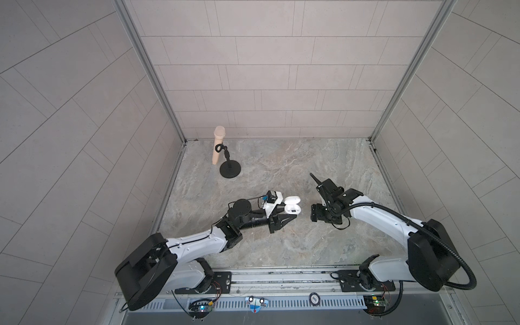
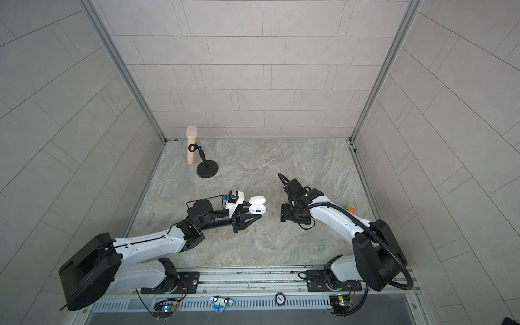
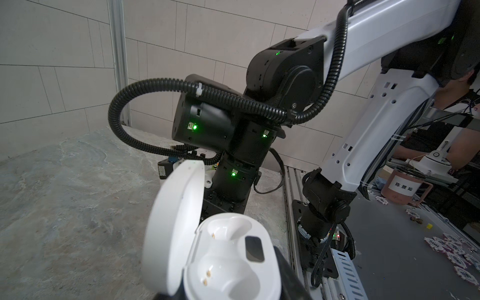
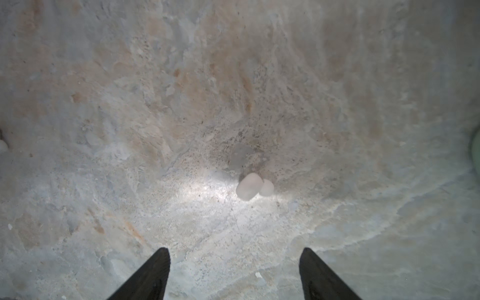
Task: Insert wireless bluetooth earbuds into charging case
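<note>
The white charging case [image 1: 293, 209] is held up off the table with its lid open, and my left gripper [image 1: 287, 213] is shut on it. In the left wrist view, both slots of the case [image 3: 230, 255] are bare, with small gold contacts inside, and the raised lid [image 3: 172, 225] stands on the left. On the stone-patterned table lies a small white earbud [image 4: 250, 187], touching a smaller round white part; whether that is one piece or two, I cannot tell. My right gripper points down over it, fingers apart and nothing between them.
A black stand [image 1: 229, 168] and a beige microphone [image 1: 218, 145] are at the back left. Part of a pale green object [image 4: 476, 152] shows at the right wrist view's right edge. Small coloured items [image 2: 348, 208] sit behind the right arm. The back middle is clear.
</note>
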